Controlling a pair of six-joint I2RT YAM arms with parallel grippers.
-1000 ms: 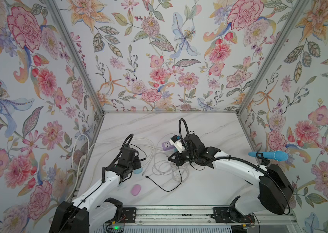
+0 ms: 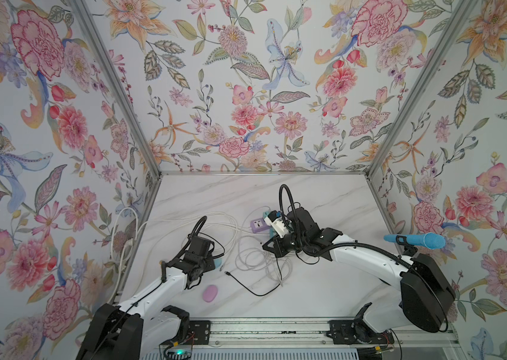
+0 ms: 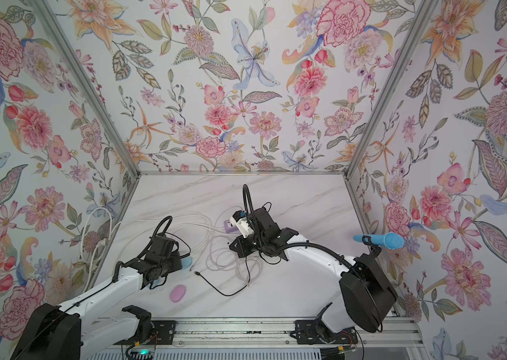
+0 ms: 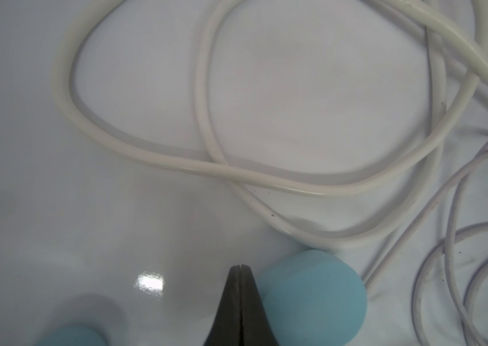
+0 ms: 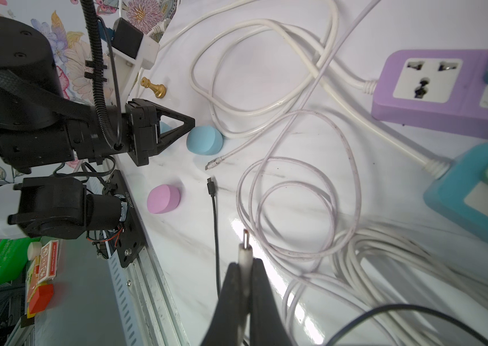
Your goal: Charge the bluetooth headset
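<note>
My left gripper is shut, nothing showing between its fingers, over the table beside a light-blue rounded case point(image 4: 313, 297). My right gripper is shut above the cables; a pale strip shows along its fingertips, nothing clearly held. A pink case point(image 5: 163, 198) lies at the front left. A black cable point(image 5: 215, 225) with a small plug lies near a white cable plug point(image 5: 215, 162). The purple power strip point(image 5: 405, 115) stands at the back centre, beside blue socket blocks point(image 5: 463, 207). Which case is the headset I cannot tell.
Coiled pale cables point(image 5: 330, 242) cover the middle of the table point(image 2: 331, 300). A yellow chess-piece-like object point(image 5: 157, 89) is at the left. The front right of the table is clear. Floral walls enclose three sides.
My left arm has shifted slightly down in the top left view since about a second ago. Its gripper closed at the light-blue rounded case but did not catch it. The right arm has barely moved.
</note>
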